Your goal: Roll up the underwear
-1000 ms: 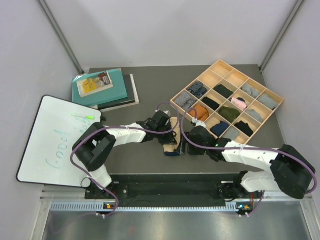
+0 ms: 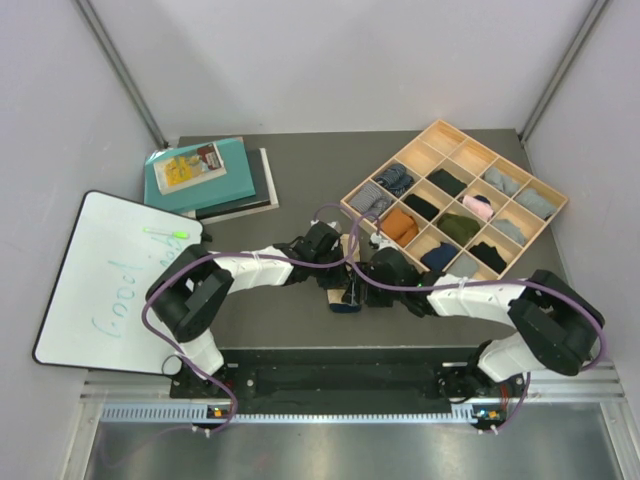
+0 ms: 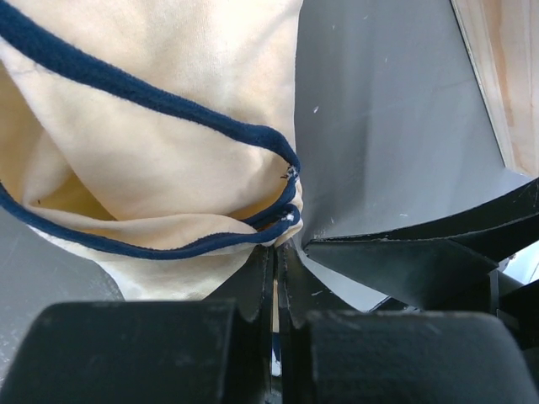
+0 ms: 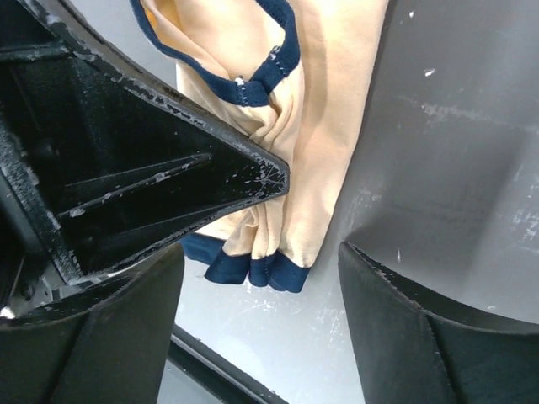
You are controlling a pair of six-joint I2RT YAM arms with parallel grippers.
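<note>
The cream underwear with navy trim (image 2: pixel 345 308) lies as a narrow strip on the dark table, mostly under both grippers in the top view. In the left wrist view its cloth (image 3: pixel 185 50) bunches at the tips of my left gripper, which is shut on a pinched fold. My right gripper is partly open at the near end. Its two fingers stand to either side of the gathered cloth and navy hem (image 4: pixel 269 271), with a gap at the right. The left gripper's black finger (image 4: pixel 210 168) covers part of the underwear in the right wrist view.
A wooden divided box (image 2: pixel 440 135) with several rolled garments stands at the back right, close to the right arm. Books (image 2: pixel 235 170) lie at the back left and a whiteboard (image 2: pixel 110 290) at the left. Clear table lies behind the arms.
My right gripper has moved left, in toward the underwear and the left gripper. The left arm has stayed in place.
</note>
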